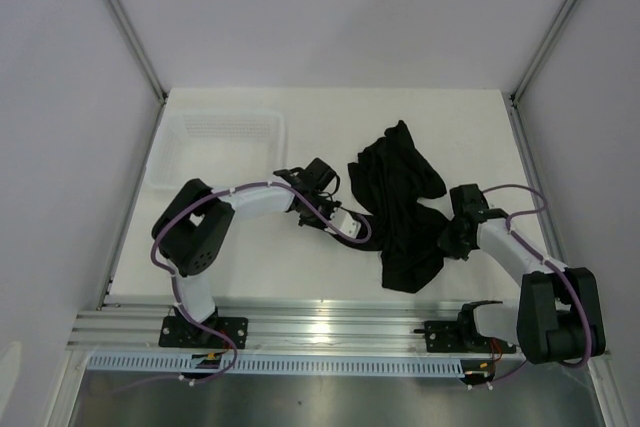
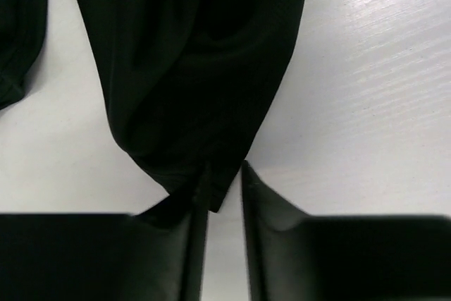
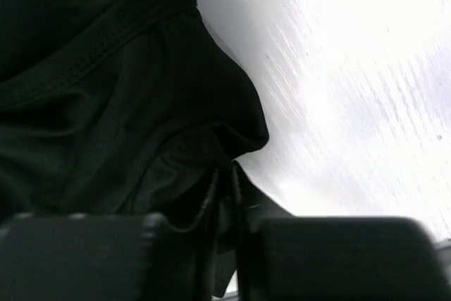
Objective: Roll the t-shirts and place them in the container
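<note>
A black t-shirt (image 1: pixel 400 197) lies crumpled and spread out on the white table, right of centre. At its left sleeve is my left gripper (image 1: pixel 364 229). In the left wrist view, the tapered sleeve tip (image 2: pixel 190 132) reaches to the fingers of the left gripper, which stand a narrow gap apart. On the shirt's right edge, my right gripper (image 1: pixel 447 245) is low over the cloth. The right wrist view shows folded shirt fabric (image 3: pixel 190 89) beneath and around the right gripper, whose fingers are slightly apart; whether cloth is pinched cannot be seen.
A white plastic basket (image 1: pixel 215 150) stands at the back left of the table. Bare table (image 1: pixel 290 267) shows at the front left, and the area behind the shirt is also clear. Walls enclose the sides and back.
</note>
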